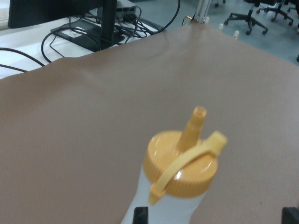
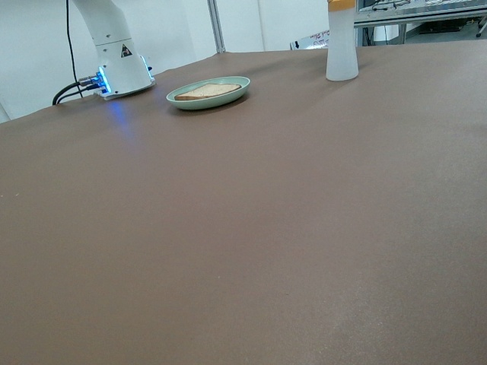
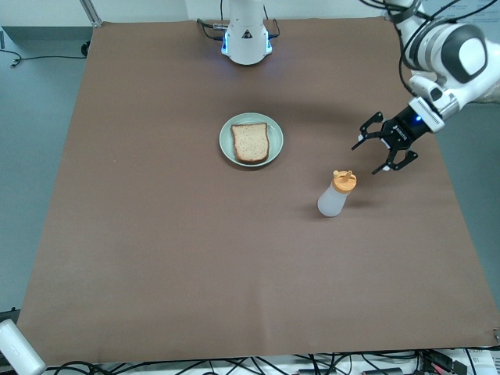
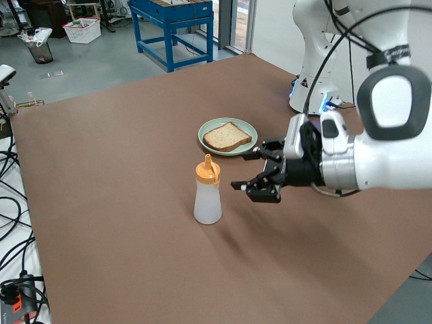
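Observation:
A squeeze bottle [image 3: 331, 199] with an orange spouted cap stands on the brown table, also seen in the top view [image 2: 342, 53], right view [image 4: 207, 196] and wrist view [image 1: 182, 163]. My gripper [image 3: 363, 159] is open above and to the right of it in the left view; in the wrist view the bottle lies between the two fingertips, near but not visibly held. A slice of bread [image 3: 250, 143] lies on a pale green plate [image 3: 274, 141], behind the bottle in the left view.
The table [image 3: 195, 250] is clear apart from these things. My own white arm base [image 3: 245, 45] stands at the far edge in the left view. Cables and a monitor [image 1: 51, 11] are beyond the table edge.

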